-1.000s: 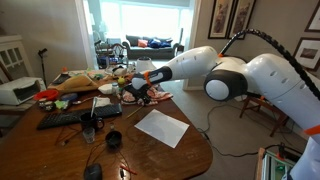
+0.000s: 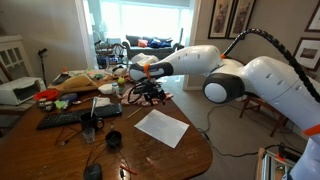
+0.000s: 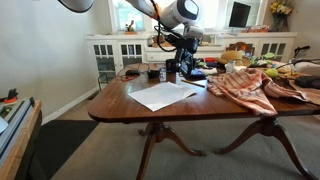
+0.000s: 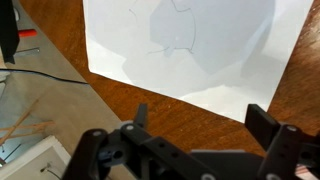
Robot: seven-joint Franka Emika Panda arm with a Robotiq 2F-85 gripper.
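Observation:
A white sheet of paper lies flat on the wooden table, with bare wood around it. In the wrist view the paper fills the upper middle, bearing faint thin lines. My gripper stands open above the table near one edge of the sheet, its two dark fingers wide apart and nothing between them. From the other side, the gripper appears above the tabletop, behind the paper. Its fingertips are too small and dark to make out there.
A pink and white cloth lies crumpled on the table. A black keyboard, a dark mug, a dark bowl and a mouse occupy the left side. Wood near the paper is mostly clear.
Over the last second my gripper has shifted a little to the right in exterior view 1. The paper and the other table items look unmoved.

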